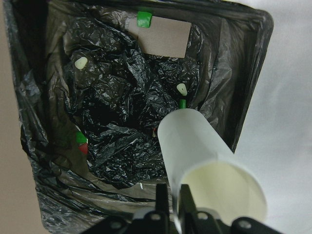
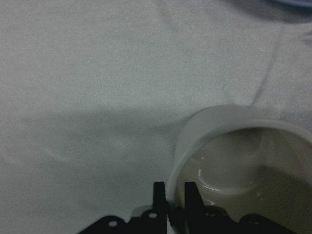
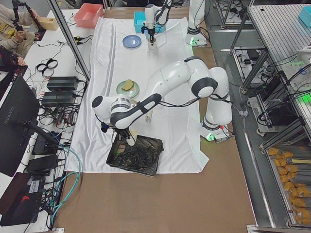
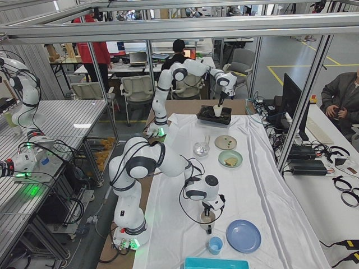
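A white paper cup point(image 1: 195, 141) hangs tilted above the black bin lined with a plastic bag point(image 1: 41, 136), with my left gripper shut on it. Small green bits and pieces of cardboard point(image 1: 161, 39) lie in the bin. At the far end of the cloth, my right gripper is at the rim of an upright cream mug point(image 2: 229, 161), one finger inside and one outside; whether it grips is unclear.
A green plate with food point(image 4: 230, 159), a tan plate point(image 4: 225, 143) and a clear container point(image 4: 201, 149) stand mid-cloth. A blue plate point(image 4: 243, 235), a blue cup point(image 4: 215, 245) and a cyan tray point(image 4: 216, 263) are near the mug.
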